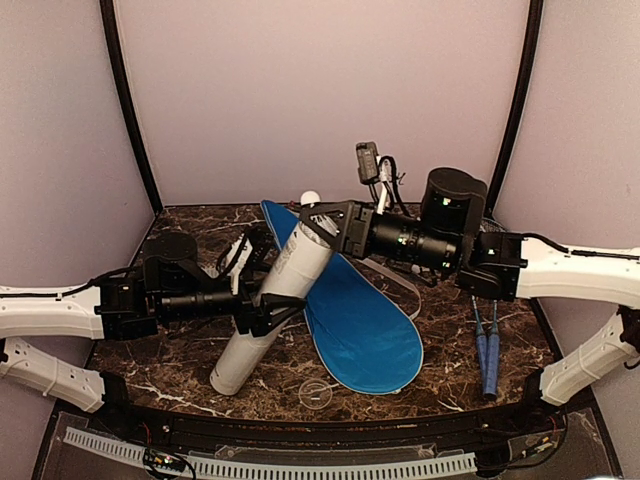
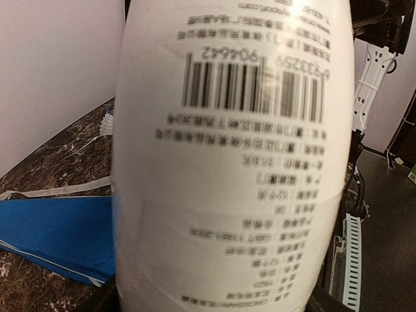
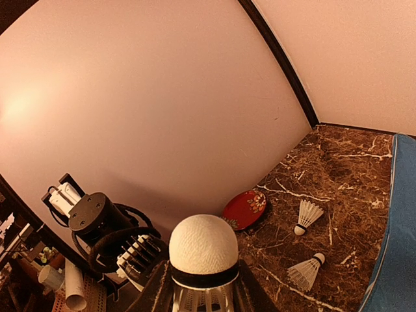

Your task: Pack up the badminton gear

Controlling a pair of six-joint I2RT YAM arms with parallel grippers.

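A white shuttlecock tube stands tilted, my left gripper closed around its middle; its printed label fills the left wrist view. At the tube's upper end my right gripper is shut on a shuttlecock, cork upward, its feathers at or inside the tube's mouth. A blue racket bag lies behind the tube. Two rackets lie at the right. Two loose shuttlecocks lie on the marble top in the right wrist view. A clear lid lies at the front.
A red floral plate sits by the wall in the right wrist view. The grey strap lies beside the bag. Bare marble shows at the front left.
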